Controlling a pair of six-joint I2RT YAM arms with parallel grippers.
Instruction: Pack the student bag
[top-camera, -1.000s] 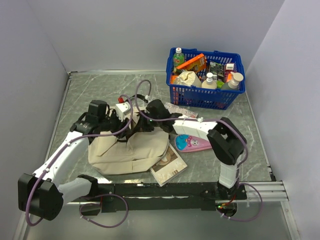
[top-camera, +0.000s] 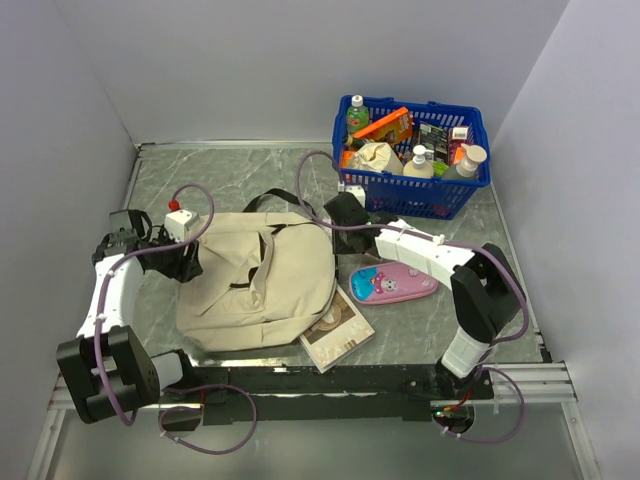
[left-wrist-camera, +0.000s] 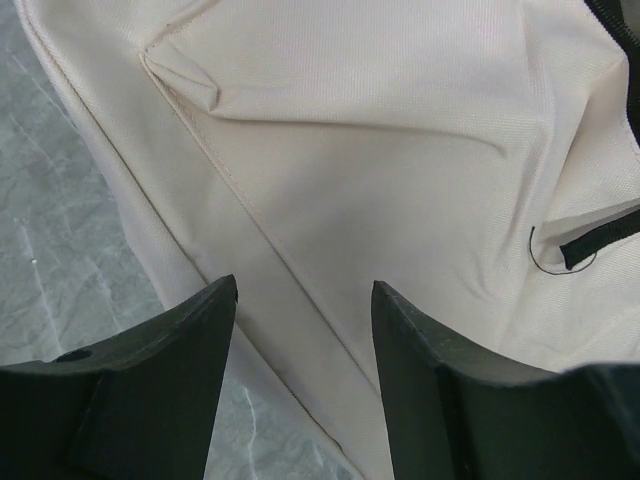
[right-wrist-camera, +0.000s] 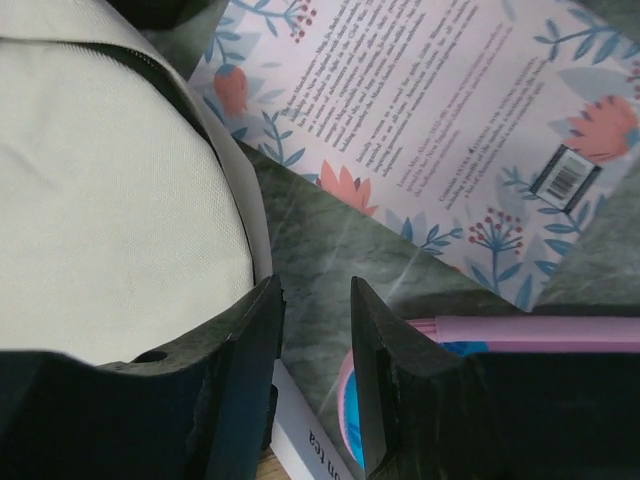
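Note:
A cream cloth bag (top-camera: 215, 290) lies flat on the table, its black strap (top-camera: 275, 194) looping out at the back. Over its left edge, my left gripper (top-camera: 188, 272) is open, and in the left wrist view only bag cloth (left-wrist-camera: 330, 190) and table show beyond its fingers. My right gripper (top-camera: 340, 245) hovers by the bag's right edge, open and empty. A pink pencil case (top-camera: 395, 283) with a blue cartoon end lies to the right. One book (top-camera: 338, 333) sits partly under the bag's lower right edge. Another, floral-covered book (right-wrist-camera: 440, 130) shows in the right wrist view.
A blue basket (top-camera: 410, 193) filled with bottles, boxes and a cloth stands at the back right. Grey walls close in the table on the left, back and right. Bare table (top-camera: 230, 165) shows behind the bag and to the right of the pencil case.
Both grippers were close together over the middle of the bag. The left has since moved left to its edge, and the right has moved right. The bag looks nearly unmoved.

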